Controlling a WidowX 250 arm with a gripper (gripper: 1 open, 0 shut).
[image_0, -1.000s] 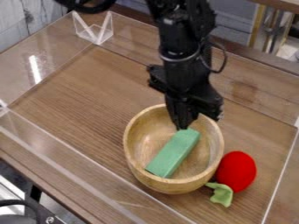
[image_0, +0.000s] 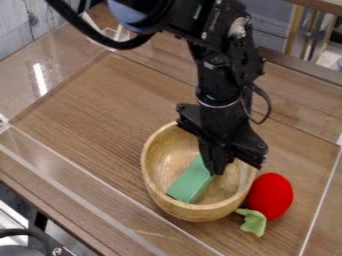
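Observation:
My black gripper (image_0: 214, 158) points down into a wooden bowl (image_0: 162, 159), its tips just over a green block (image_0: 191, 185) lying inside. The fingertips look close together, and part of the green block is hidden behind them. A red strawberry-like object (image_0: 269, 195) with green leaves lies right of the bowl, close to its rim.
The wooden table (image_0: 80, 120) is clear to the left and behind the bowl. The black arm reaches in from the top. Part of a dark object (image_0: 27, 240) shows at the lower left corner.
My gripper has moved down and forward over the green block. The bowl and red object look unmoved.

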